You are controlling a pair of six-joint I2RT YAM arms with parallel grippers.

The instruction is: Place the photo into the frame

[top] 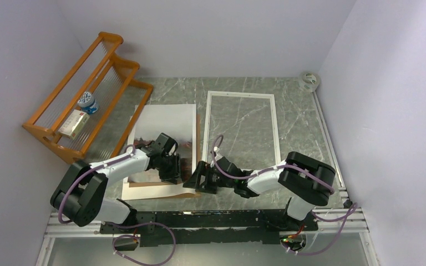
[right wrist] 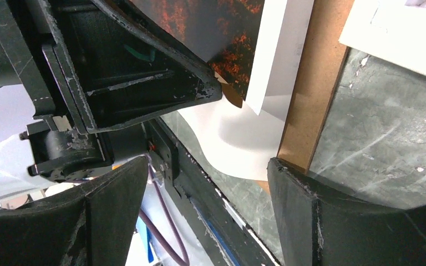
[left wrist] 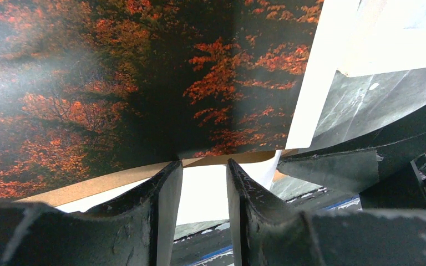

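Note:
The photo of dark and orange trees [left wrist: 144, 88], with a white border strip [right wrist: 266, 55] on its right, lies over a brown board [right wrist: 316, 77] and a white sheet [right wrist: 244, 138]. The sheet's near right part curves up, leaving a gap under the photo's edge. At that near edge, my left gripper has its fingertips a little apart with white sheet showing between them; any grip on it is unclear. Low over the sheet's near right corner stands my right gripper, open. The empty white frame [top: 241, 94] lies to the right.
A wooden shelf [top: 132, 73] at the left back holds a blue jar [top: 88, 103] and a small box [top: 74, 123]. A roll of tape [top: 309, 81] sits in the far right corner. Grey tabletop [top: 299, 122] is bare right of the frame.

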